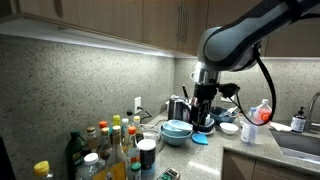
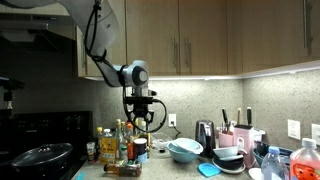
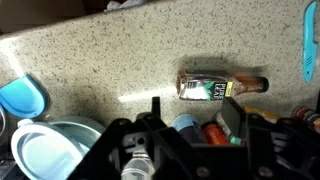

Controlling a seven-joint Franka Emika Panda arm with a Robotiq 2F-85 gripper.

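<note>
My gripper hangs above the counter with its fingers open and nothing between the fingers. In exterior view 2 it is high over the row of bottles [image 2: 115, 140]. A brown glass bottle [image 3: 220, 86] with a coloured label lies on its side on the counter, apart from my fingers. The same lying bottle [image 2: 122, 168] shows near the counter's front in exterior view 2. Exterior view 1 has only part of that bottle [image 1: 168, 174] at its lower edge.
Upright bottles crowd the wall side, with a dark container [image 1: 147, 155] beside them. Light blue bowls [image 1: 176, 131] and a blue scoop [image 3: 22, 97] stand farther along. A turquoise utensil [image 3: 309, 45] lies at the far edge. Bare counter surrounds the lying bottle's upper side in the wrist view.
</note>
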